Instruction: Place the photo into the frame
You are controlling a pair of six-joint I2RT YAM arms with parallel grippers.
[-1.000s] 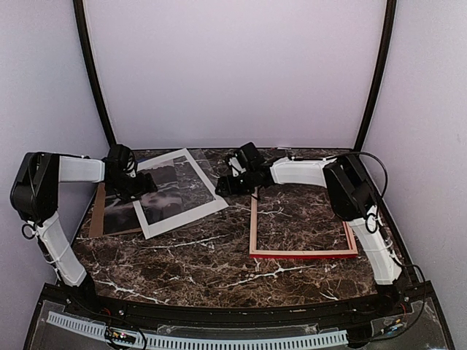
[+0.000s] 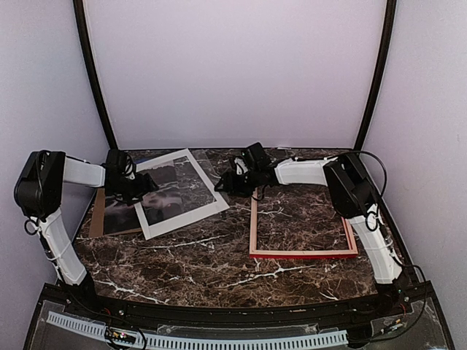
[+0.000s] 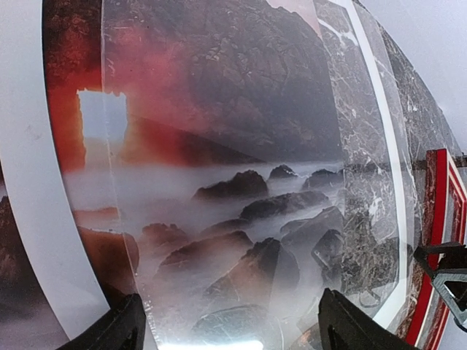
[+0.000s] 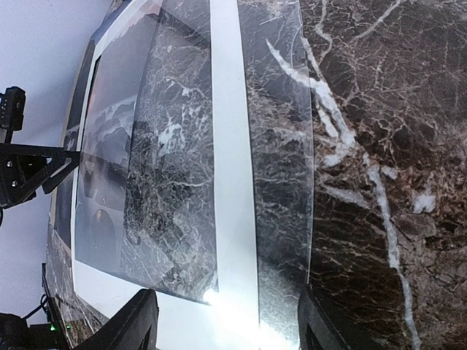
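The photo [image 3: 241,197], a red-skied seascape with dark rocks, lies at the left of the table. A white mat border [image 2: 191,216] rests over part of it, and a clear sheet [image 4: 284,146] overlaps the mat. Over the mat's left part, my left gripper stands open, nothing visibly held between its fingers. Near the mat's right corner hovers my right gripper, also open, with the mat strip and sheet edge showing in its gap. To the right lies the empty red frame [image 2: 303,254] with its pale inner edge; the right arm covers its top side.
A brown-edged backing piece [image 2: 109,219] shows beneath the mat's left side. Bare marble tabletop [image 2: 182,273] stretches across the front. A white slotted rail [image 2: 219,343] runs along the near edge.
The left gripper has shifted slightly down since about a second ago. My right gripper has drifted a little to the right. Mat, photo and frame look almost unmoved.
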